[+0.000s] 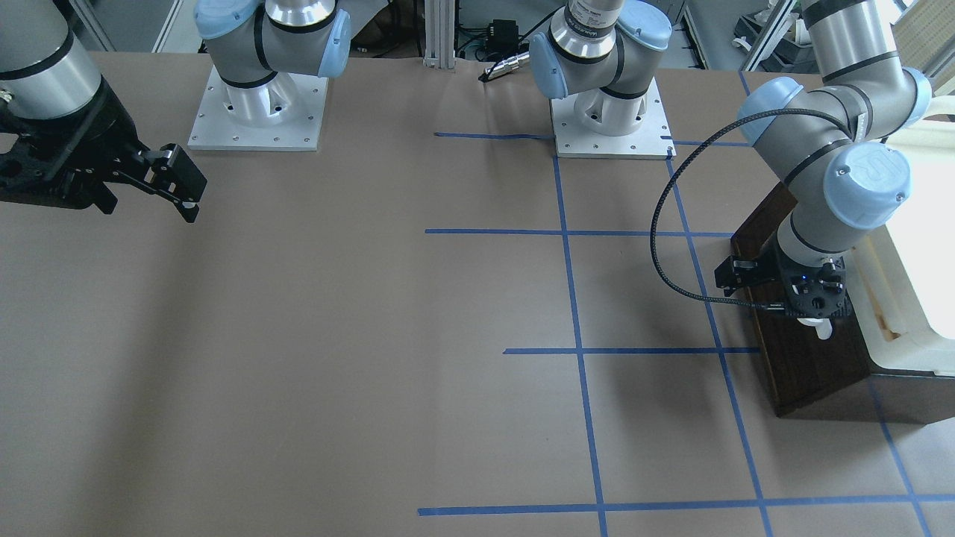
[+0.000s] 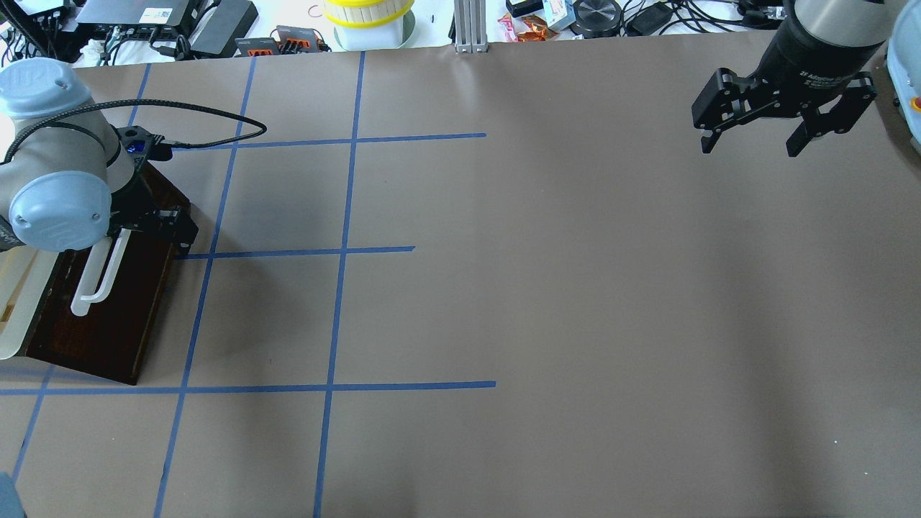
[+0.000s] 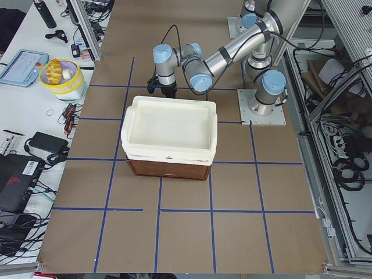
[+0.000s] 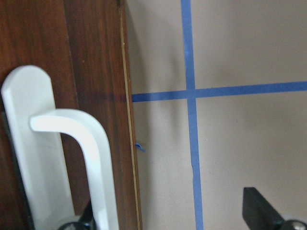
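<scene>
A dark wooden box (image 1: 806,376) with a cream inner bin (image 3: 168,125) on top stands on the taped table. A white handle (image 4: 98,158) is fixed on its wooden face. My gripper (image 1: 779,286) is at that face, over the handle. In the left wrist view one black finger reaches the handle's lower part at bottom left; the other finger (image 4: 259,211) is well apart over the floor, so the gripper looks open. Whether the finger touches the handle is unclear.
Other robot arms stand around: a black gripper (image 2: 777,103) across the table and white bases (image 1: 260,125) at the back. The middle of the taped table (image 1: 403,358) is clear.
</scene>
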